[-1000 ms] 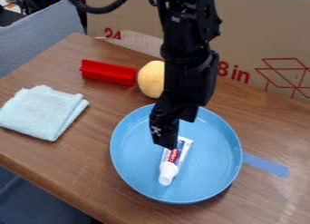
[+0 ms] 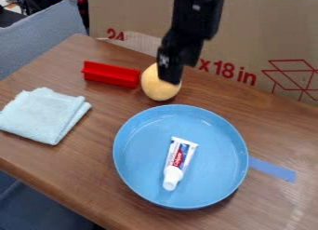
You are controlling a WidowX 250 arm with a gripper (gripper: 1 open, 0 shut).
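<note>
My black gripper [image 2: 185,49] is raised at the top centre, open, its dark fingers pointing down over the back of the table near a round yellow object [image 2: 161,85]. A white toothpaste tube [image 2: 178,163] with red and blue print lies in a blue plate [image 2: 134,159] in the front middle, below and apart from the gripper.
A red block [image 2: 111,74] lies at the back left, and a folded pale cloth [image 2: 45,114] at the left. A printed cardboard sheet [image 2: 270,49] stands behind. A blue tape strip [image 2: 272,169] is at the right; the wooden table's right side is otherwise clear.
The gripper has risen from over the toothpaste tube and plate towards the back, uncovering more of the yellow object. The tube still lies in the plate.
</note>
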